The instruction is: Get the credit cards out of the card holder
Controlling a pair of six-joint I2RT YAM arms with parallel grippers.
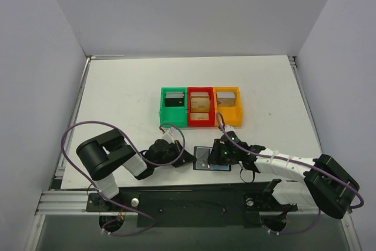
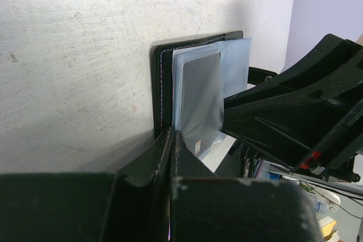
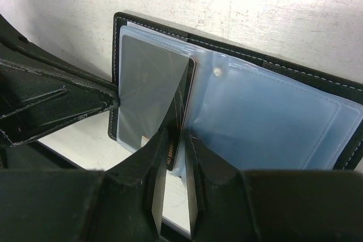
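The black card holder (image 1: 201, 167) lies open on the table, with clear frosted sleeves (image 3: 272, 111) inside. A dark card (image 3: 180, 103) sits in its left sleeve, its right edge showing bare past the slanted opening, with a line of print near the bottom. My left gripper is shut on the holder's left edge; how much of the sleeve lies between its fingers is hidden. Over the card's bare edge stands my right gripper, partly open, a narrow gap between its fingertips. The card's lower end shows in that gap, not clamped.
Behind the holder stand a green bin (image 1: 161, 113), a red bin (image 1: 201, 123) and a yellow bin (image 1: 238, 116), with card-like items in them. Both arms are close together at the front edge. The table is bare to either side of the bins.
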